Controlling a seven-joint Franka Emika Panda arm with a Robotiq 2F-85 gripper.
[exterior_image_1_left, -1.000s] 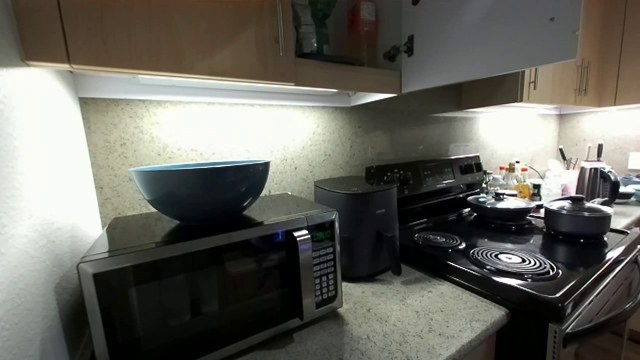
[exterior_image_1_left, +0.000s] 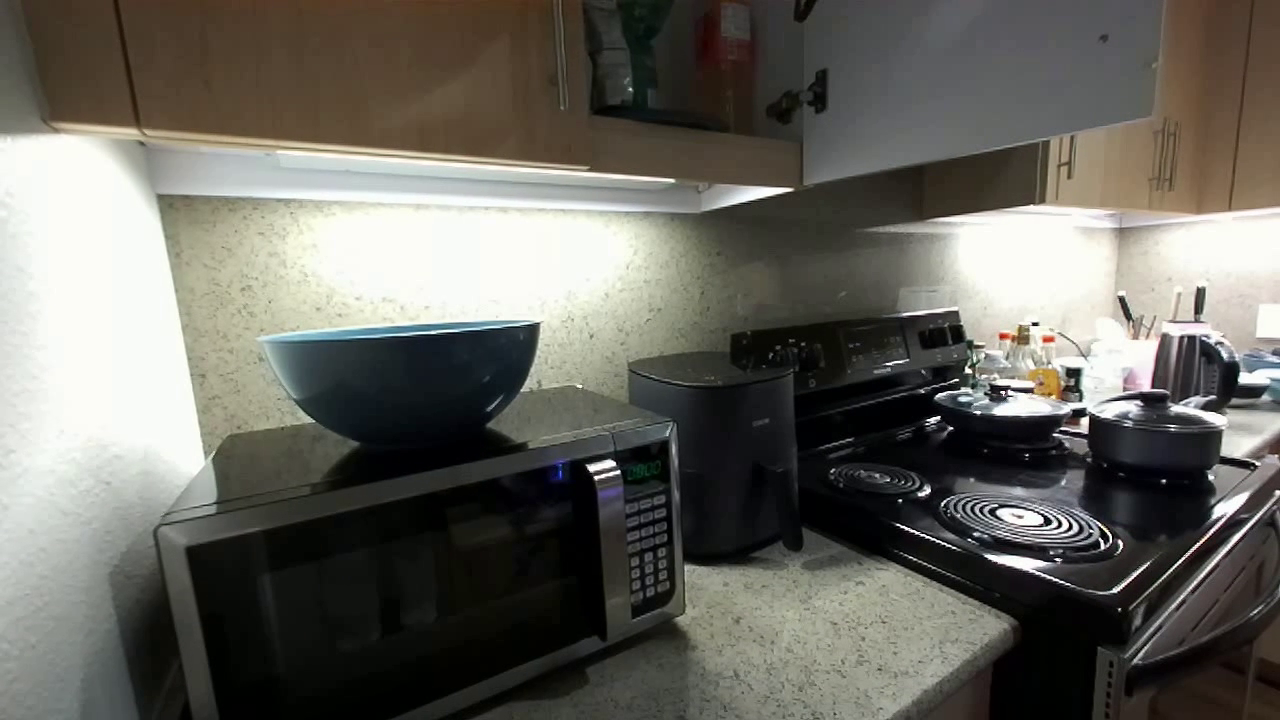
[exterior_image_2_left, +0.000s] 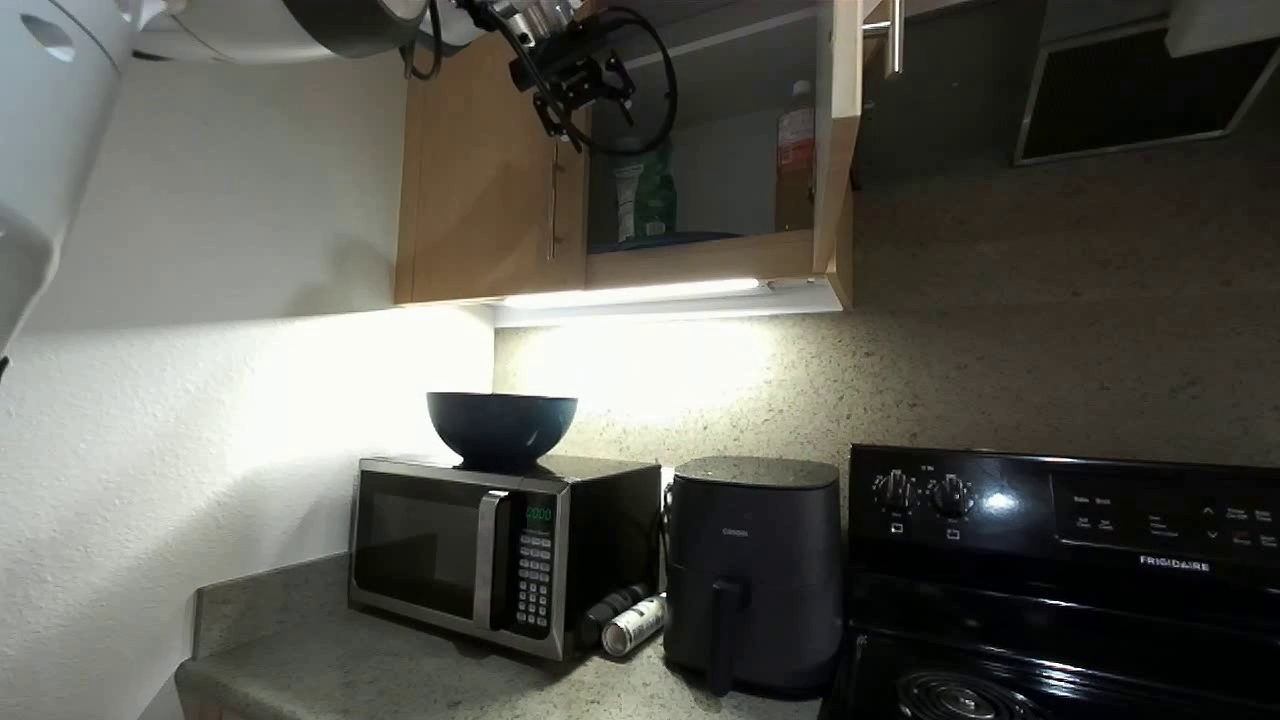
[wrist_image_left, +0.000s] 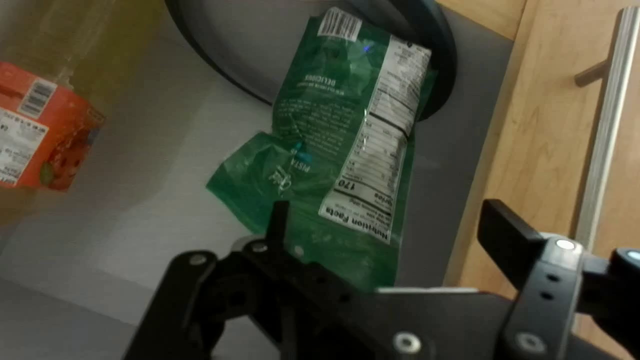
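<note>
In the wrist view my gripper stands open, its black fingers wide apart with nothing between them. Beyond them a crumpled green bag (wrist_image_left: 336, 144) with a white nutrition label is visible inside the cabinet, its top end by a dark round rim (wrist_image_left: 441, 54). An orange-labelled package (wrist_image_left: 36, 132) is at the left of that view. From exterior view 2, the gripper (exterior_image_2_left: 588, 90) hangs high before the open cabinet. The green bag (exterior_image_2_left: 648, 192) stands upright on the shelf there, with the red-labelled bottle (exterior_image_2_left: 795, 144) to its right.
An open cabinet door (exterior_image_1_left: 978, 78) juts out on the right, and the closed door's handle (wrist_image_left: 606, 132) is close to the right finger. Below are the microwave (exterior_image_1_left: 408, 600) bearing a blue bowl (exterior_image_1_left: 408, 378), an air fryer (exterior_image_1_left: 720, 462) and the stove (exterior_image_1_left: 912, 528).
A small dark part at the top edge of exterior view 1, by the open door, has shifted slightly left and lower. Everything else there looks the same.
</note>
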